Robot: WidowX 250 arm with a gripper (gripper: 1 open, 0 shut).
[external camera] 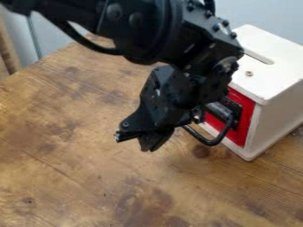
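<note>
My black gripper (149,133) hangs over the wooden table in the middle of the view, turned so its fingertips point down and left. It is shut, with nothing seen between its fingers. Just right of it stands a white wooden box (271,97) with a red front panel (238,129). A black bar handle (210,140) sticks out low from that front, partly hidden behind my gripper and arm, which also cover much of the panel.
The table (71,160) is bare to the left and in front of the box. A pale wall stands behind, and my arm spans the top of the view.
</note>
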